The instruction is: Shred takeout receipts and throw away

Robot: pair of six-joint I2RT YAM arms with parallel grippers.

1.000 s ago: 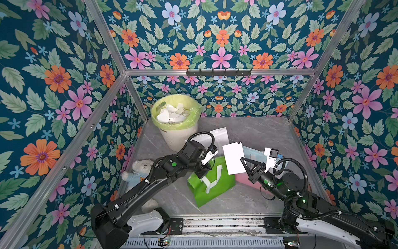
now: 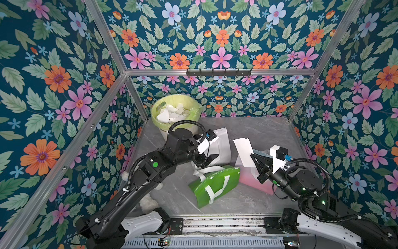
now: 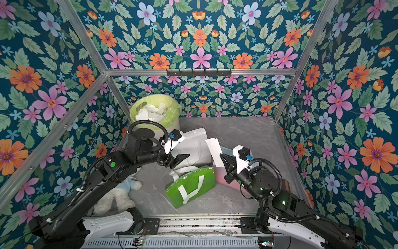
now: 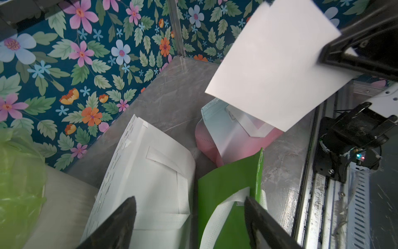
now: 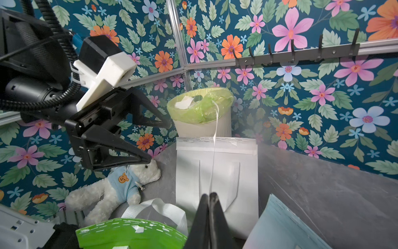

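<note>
A white paper receipt is pinched at its edge by my right gripper, its sheet hanging out flat toward the left arm. From the right wrist view it shows edge-on as a thin upright white strip rising from the shut fingertips. My left gripper stands open to the left of the sheet, apart from it, with nothing between its fingers. Behind the left arm is the bin lined with a yellow-green bag, with white paper scraps inside.
A white bag, a green bag with white handles and a pink and blue bag stand beneath the grippers. A teddy bear lies at the left. Bare floor shows at the back right.
The left gripper has moved up and opened. The right gripper has carried the receipt to the right, and the sheet has turned more edge-on. The green bag appears more upright.
</note>
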